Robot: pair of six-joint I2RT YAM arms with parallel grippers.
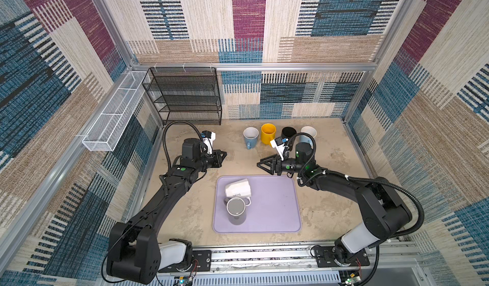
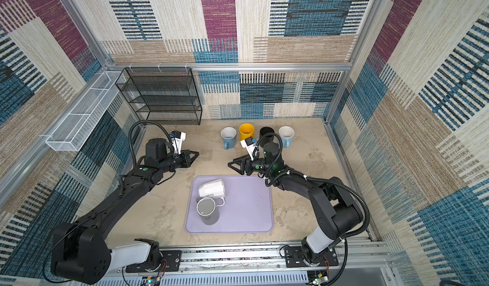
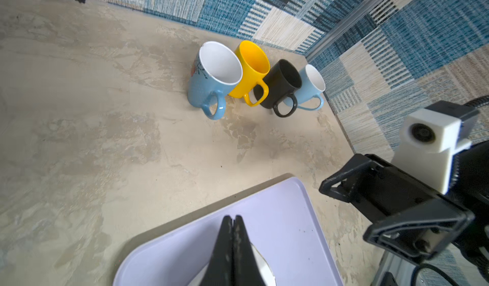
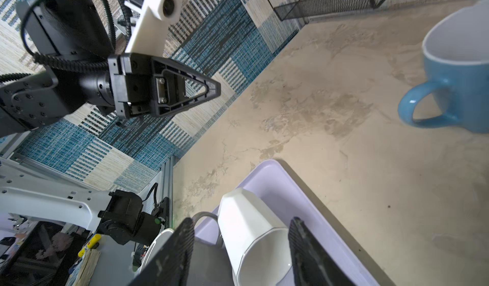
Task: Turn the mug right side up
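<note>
A white mug (image 1: 238, 188) lies on its side in the lilac tray (image 1: 275, 204); in the right wrist view its open mouth faces the camera. Beside it, nearer the robot, a grey mug (image 2: 208, 212) stands with a pale-rimmed round end up; whether that is its mouth or base I cannot tell. My right gripper (image 1: 264, 167) hangs beyond the tray's far edge, fingers spread and empty, apart from both mugs. Above the table at the tray's far left, my left gripper is shut, nothing between its fingertips.
Along the back stand a blue mug (image 1: 250, 137), a yellow mug (image 1: 268, 133), a black mug (image 2: 266, 136) and a pale blue mug (image 2: 286, 136). A black wire rack (image 1: 188, 97) is at the back left. The tray's right half is clear.
</note>
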